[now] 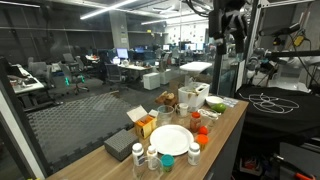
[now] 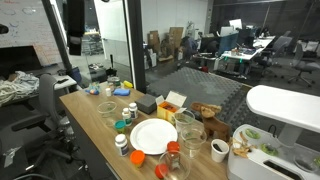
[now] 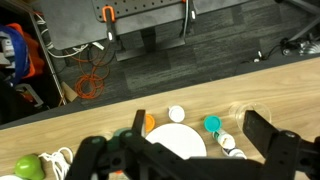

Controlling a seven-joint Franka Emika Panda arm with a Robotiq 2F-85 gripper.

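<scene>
High above the wooden table (image 1: 102, 165) hangs my gripper, open, its two dark fingers wide apart with nothing held. A white plate (image 3: 180, 142) lies below, between the fingers in the wrist view. Near it stand a teal-lidded jar (image 3: 212, 123), white-capped bottles (image 2: 122, 143) and an orange-lidded jar (image 2: 138, 158). A dark grey box (image 1: 119, 145) and an orange carton (image 1: 144, 124) sit along the mat side. Clear glass containers (image 2: 215, 120) stand beyond the plate. In exterior view 2 the gripper is a dark shape at the upper left, cut by the frame.
At the table's other end are a brown plush figure (image 2: 211, 122) and a white bin (image 1: 194, 94). A grey foam mat lies on the floor beside the table. A green apple-like object (image 3: 28, 166) lies at the wrist view's lower left. Dark floor lies beside the table.
</scene>
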